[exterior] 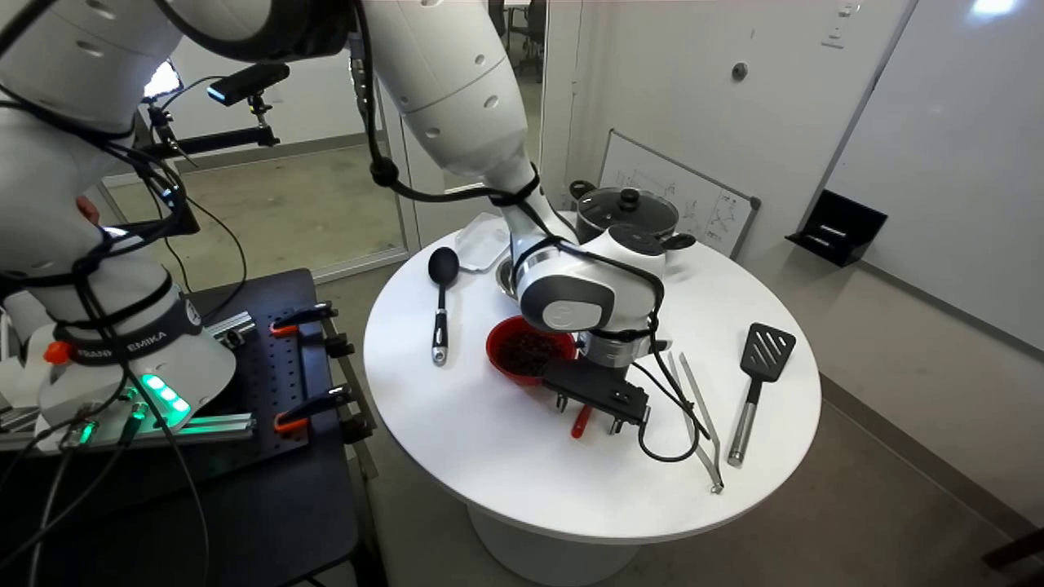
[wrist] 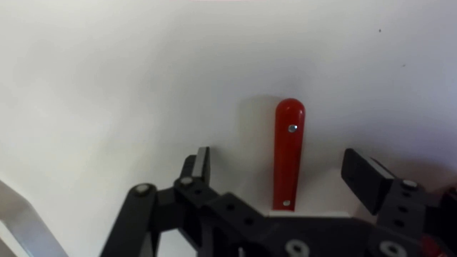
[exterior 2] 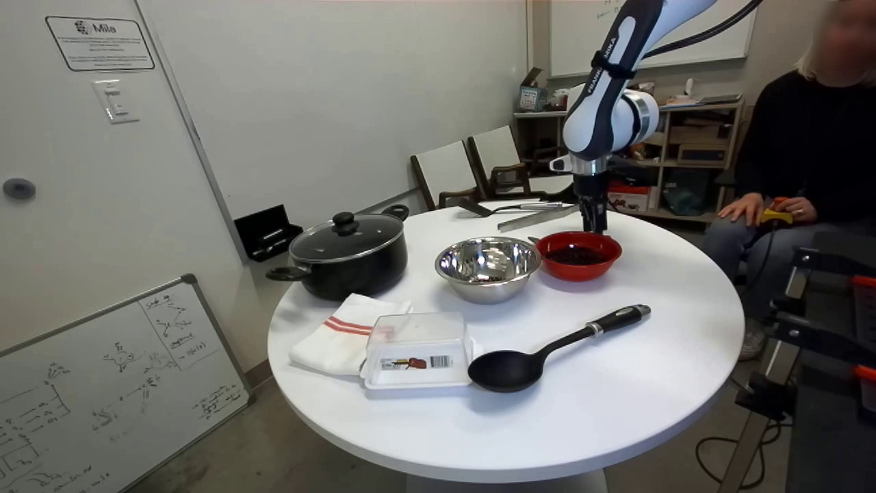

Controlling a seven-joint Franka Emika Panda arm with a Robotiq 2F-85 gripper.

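Note:
On the white table lies a utensil with a red handle (wrist: pixel 287 158), its rounded end pointing away from the wrist camera. My gripper stands open, one finger on each side of the handle and a gap on both sides. The far end of the utensil is hidden behind the gripper body. In exterior view 1 only the tip of the red handle (exterior: pixel 581 421) shows below the gripper mount. A red bowl (exterior 2: pixel 577 255) with dark contents sits close beside the gripper (exterior 2: pixel 595 226), which reaches down near the table behind it.
A steel bowl (exterior 2: pixel 489 268), a lidded black pot (exterior 2: pixel 349 255), a clear plastic box (exterior 2: pixel 417 349) and a black spoon (exterior 2: pixel 506 370) stand around. Tongs (exterior: pixel 702 421) and a slotted spatula (exterior: pixel 761 367) lie on the gripper's other side. The table's front is clear.

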